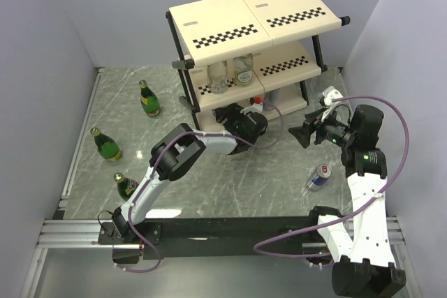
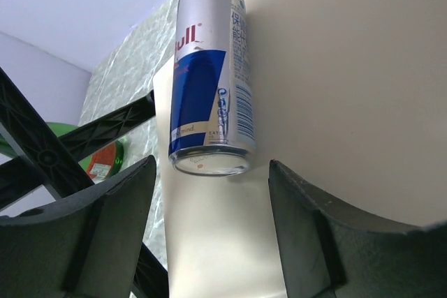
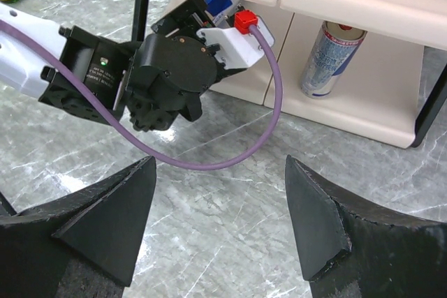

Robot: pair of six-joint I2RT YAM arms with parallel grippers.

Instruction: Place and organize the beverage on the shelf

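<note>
My left gripper (image 1: pixel 226 112) reaches into the bottom shelf's left half, fingers open. Just beyond its fingertips in the left wrist view is a blue and silver can (image 2: pixel 209 78), one round end facing me. It appears to lie on the cream shelf board (image 2: pixel 349 88), with nothing held between the fingers. A second can (image 3: pixel 332 59) rests on the bottom shelf's right half. On the table at right is another blue and silver can (image 1: pixel 319 176). My right gripper (image 1: pixel 302 134) stands open and empty, in front of the shelf's right side.
Two clear bottles, one plain (image 1: pixel 217 78) and one labelled (image 1: pixel 243 70), stand on the middle shelf. Several green bottles, one at the back (image 1: pixel 149 99), are on the left table. Black shelf posts (image 2: pixel 43 151) stand close to the left gripper. The front-middle table is clear.
</note>
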